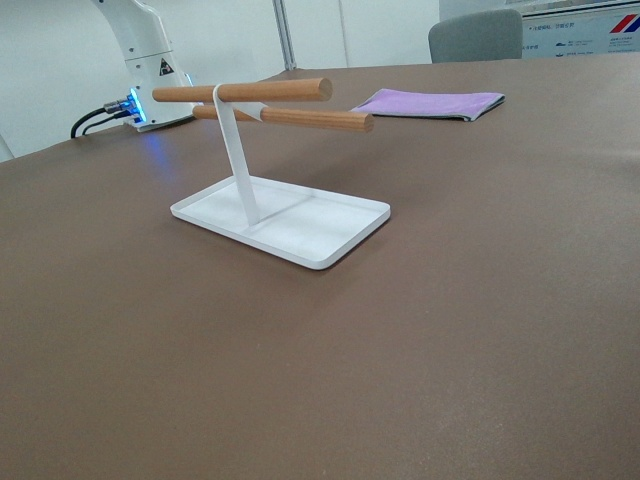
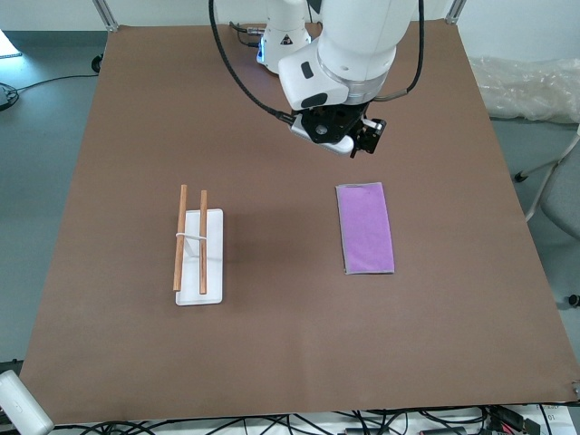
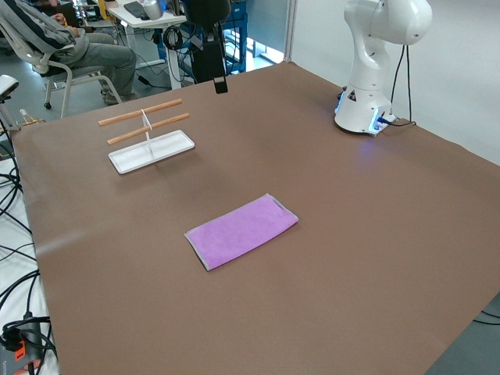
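Note:
A white rack [image 2: 188, 263] with two horizontal wooden rods [image 2: 203, 245] on a tray base stands on the brown table, left of centre in the left view and near the middle of the top view [image 1: 300, 220]. A folded lilac cloth [image 2: 365, 228] with grey edging lies flat to its right, also in the right view [image 3: 241, 231]. My gripper [image 2: 361, 143] is at the arm's end near the back of the table, above and behind the cloth in the left view; whether its fingers are open or shut is unclear.
The brown table [image 2: 290, 353] is otherwise clear. The arm's base [image 3: 363, 109] stands at the back edge. Cables run along the front edge, and a grey chair [image 2: 566, 190] is beside the right edge.

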